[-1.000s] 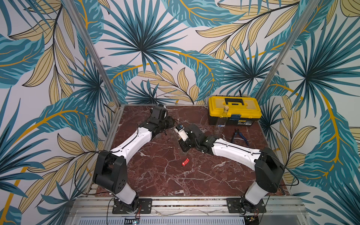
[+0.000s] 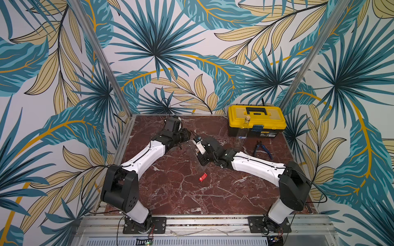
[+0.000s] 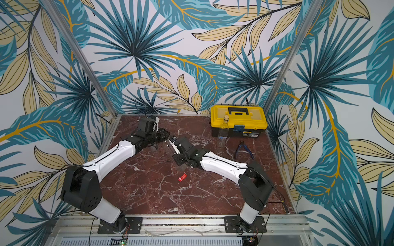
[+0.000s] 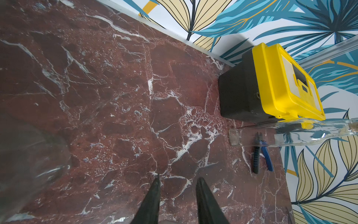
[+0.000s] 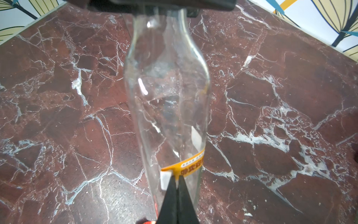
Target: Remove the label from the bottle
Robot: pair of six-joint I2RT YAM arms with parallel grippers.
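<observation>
In the right wrist view a clear glass bottle (image 5: 171, 93) hangs neck up, slightly tilted, its neck between black fingers at the top edge. That is my left gripper (image 2: 188, 134), shut on the bottle neck; the left wrist view shows its two fingertips at the bottom edge. Low on the bottle is a partial orange and yellow label (image 5: 190, 164) with a white flap (image 5: 166, 180) at its left end. Right in front of that label, my right gripper is shut, fingertips together, and nothing shows caught between them. Whether they touch the label cannot be told.
A red scrap (image 2: 203, 177) lies on the marble table. Back right stand a yellow and black toolbox (image 2: 256, 119), a second clear bottle (image 2: 242, 132) and blue-handled pliers (image 2: 262, 150). A blurred translucent shape (image 4: 33, 168) fills the left wrist view's left side. The table's front is clear.
Both arms have barely moved. The right gripper's end has shifted very slightly while staying beside the left one. The red scrap lies where it was.
</observation>
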